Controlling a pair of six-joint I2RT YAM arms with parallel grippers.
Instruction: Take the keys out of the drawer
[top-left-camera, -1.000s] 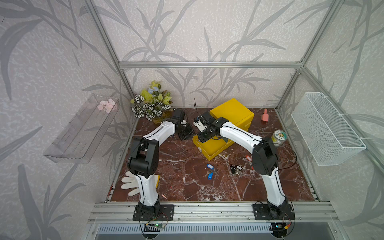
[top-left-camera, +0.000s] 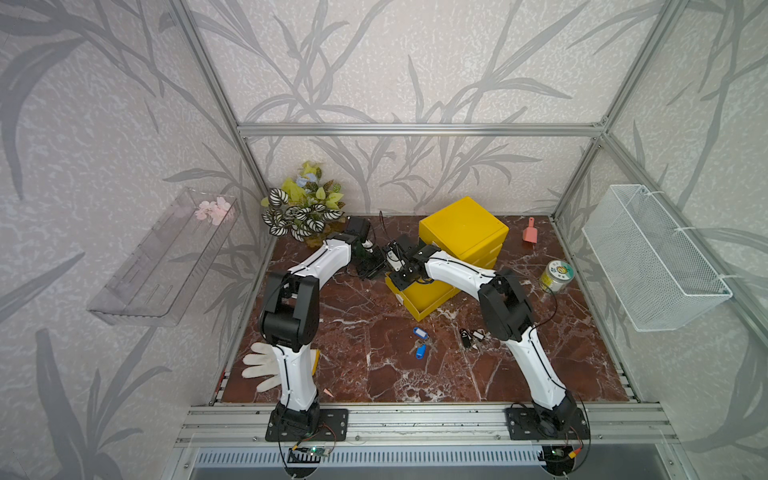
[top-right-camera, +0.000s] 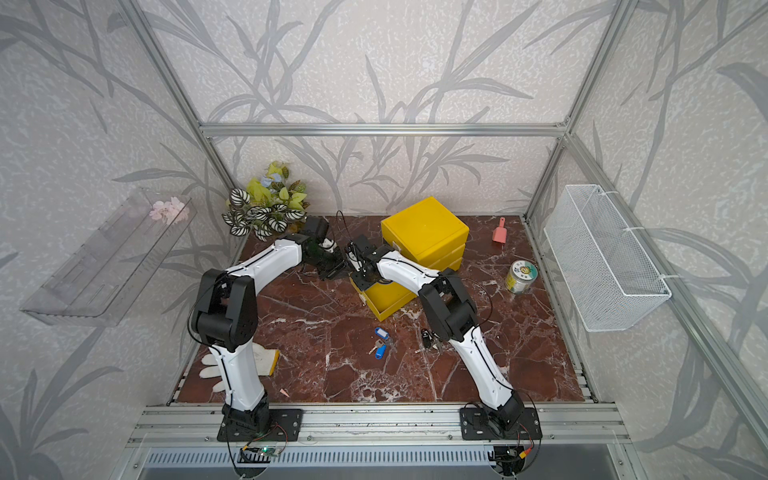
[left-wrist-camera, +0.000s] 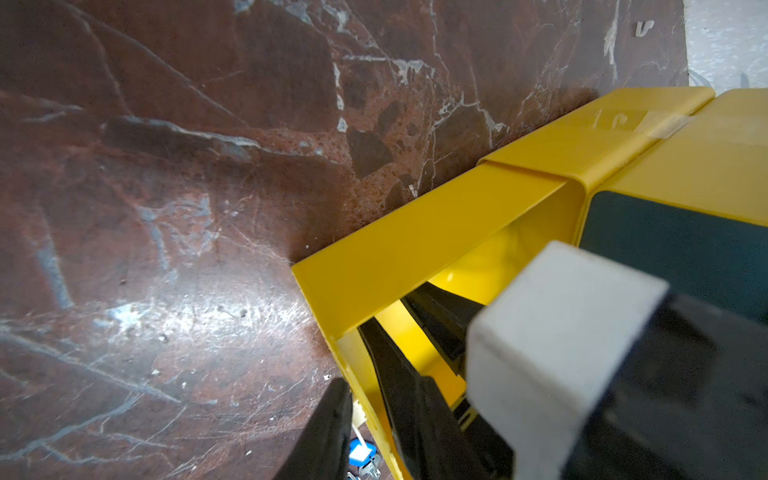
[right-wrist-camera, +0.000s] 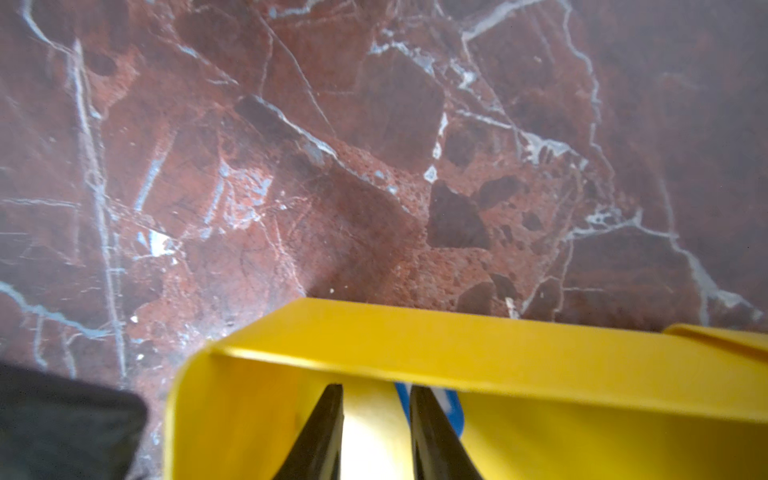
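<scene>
A yellow drawer unit (top-left-camera: 462, 228) has its drawer (top-left-camera: 424, 305) pulled out toward the front left. My right gripper is down inside the drawer, open, with a blue-and-white object (right-wrist-camera: 448, 408), likely a key tag, at its right finger under the rim. In the left wrist view, my right gripper's fingers reach into the drawer behind its rim. My left gripper (top-left-camera: 369, 264) is shut at the drawer's left end; what lies between its fingers is hidden in the top views.
Several key sets (top-left-camera: 420, 352) lie on the table before the drawer. A plant (top-left-camera: 308, 200) stands back left; a pink scoop (top-left-camera: 529, 233) and a can (top-left-camera: 557, 272) are at the right. A glove (top-left-camera: 260, 364) lies front left.
My right arm has swung left and lowered, bringing its gripper further down into the drawer. My left arm has shifted only slightly.
</scene>
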